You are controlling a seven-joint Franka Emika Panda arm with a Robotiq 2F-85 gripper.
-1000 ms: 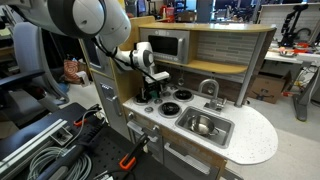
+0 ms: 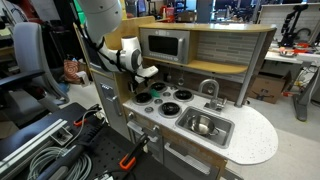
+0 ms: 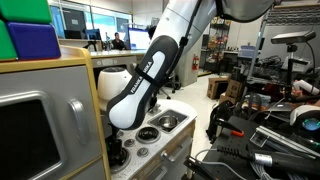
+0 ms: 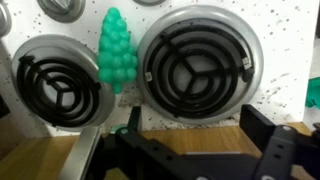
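Note:
A bumpy green object (image 4: 117, 48), shaped like a corn cob, lies between two black coil burners in the wrist view. It covers part of the white stovetop and the edge of the left burner (image 4: 58, 83). My gripper stands open at the bottom of that view, its two dark fingers wide apart with nothing between them. The large burner (image 4: 199, 65) lies ahead of the gap. The green object is ahead and to the left of the fingers, apart from them. In exterior view 1 the white arm (image 2: 130, 58) reaches over the stove's left side.
Part of another green thing (image 4: 313, 93) shows at the wrist view's right edge. A microwave (image 2: 164, 45) hangs under the wooden shelf behind the stove. To the right is a sink (image 2: 205, 127) with a faucet (image 2: 212, 90). White counter (image 2: 250, 143) beyond the sink is bare.
The arm's wrist has shifted left and toward the front of the stove in exterior view 1, and its tilt has changed. The kitchen around it looks the same.

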